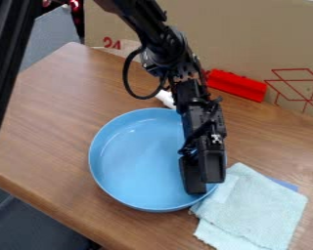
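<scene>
A black robot arm reaches down from the top of the view, its gripper [202, 172] low over the right side of a round blue plate [136, 166]. Whether the fingers are open or shut, and whether anything is between them, cannot be made out. Right of the plate, partly beside the gripper, lies a pale light-blue cloth [253, 215], with a darker blue edge showing at its upper right.
A red object [237, 85] sits at the back against a cardboard box [277, 49]. A white item is partly hidden behind the arm. The wooden table [55, 117] is clear on the left.
</scene>
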